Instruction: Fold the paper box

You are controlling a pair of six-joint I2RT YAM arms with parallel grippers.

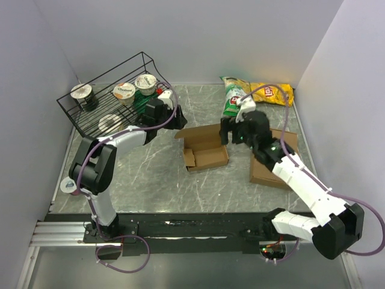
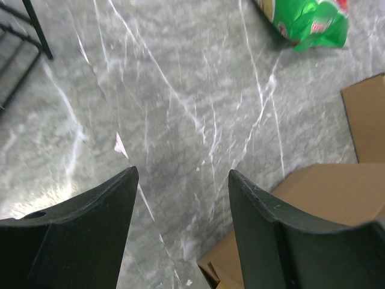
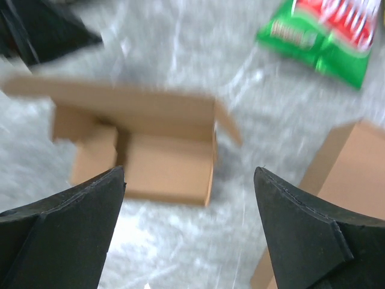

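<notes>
The cardboard box [image 1: 204,156] stands open-topped mid-counter, its long back flap raised and small flaps at the ends, blurred in the right wrist view. My left gripper [image 1: 178,120] is just off the box's back-left corner; in the left wrist view its fingertips [image 2: 183,177] are apart, with brown cardboard close by the right one, and whether anything is held is unclear. My right gripper [image 1: 231,129] hangs above the box's right end, open with nothing between its fingers.
A wire rack [image 1: 108,84] with tubs fills the back left. Green [image 1: 234,96] and yellow [image 1: 271,91] snack bags lie at the back right. A closed cardboard [image 1: 267,174] box lies at the right. The front-left counter is mostly clear.
</notes>
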